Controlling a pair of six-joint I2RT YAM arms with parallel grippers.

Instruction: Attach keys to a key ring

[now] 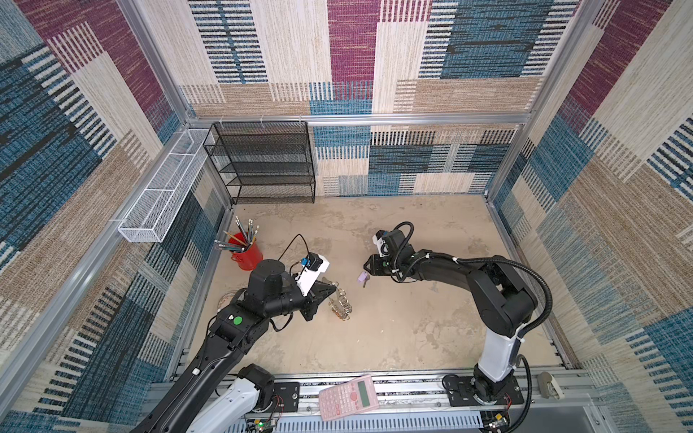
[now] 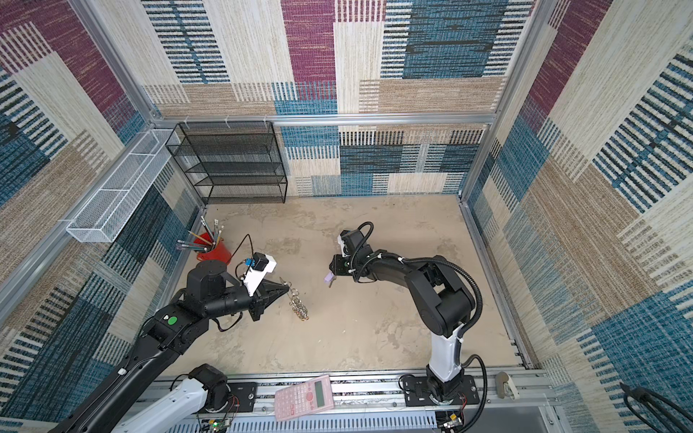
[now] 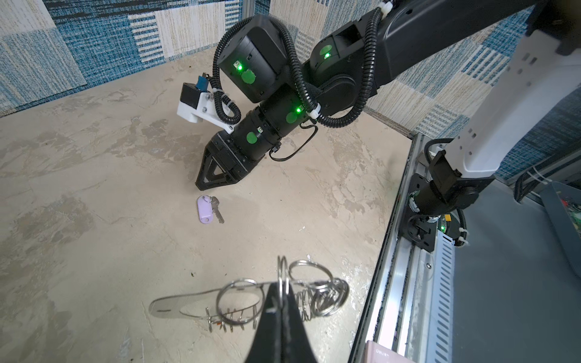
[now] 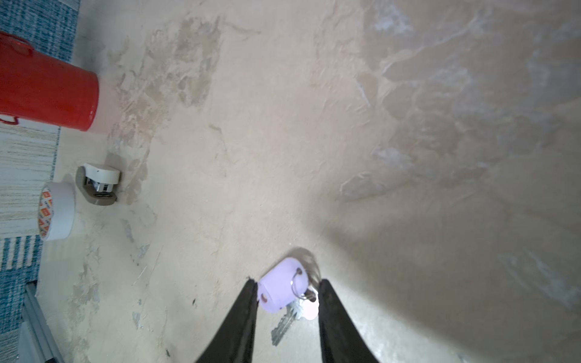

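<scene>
A lilac key tag with a small ring and a silver key (image 4: 284,326) lies on the table; in the right wrist view it sits between the open fingertips of my right gripper, which is above it. My left gripper is shut on a bunch of metal rings (image 1: 340,306), with a long silver piece among them, hanging at the fingertips left of the tag.
A red pen cup (image 1: 245,256) stands at the back left, with a tape roll (image 4: 60,211) and a stapler (image 4: 100,181) nearby. Wire racks are at the back and left wall. The table's back and right are otherwise clear.
</scene>
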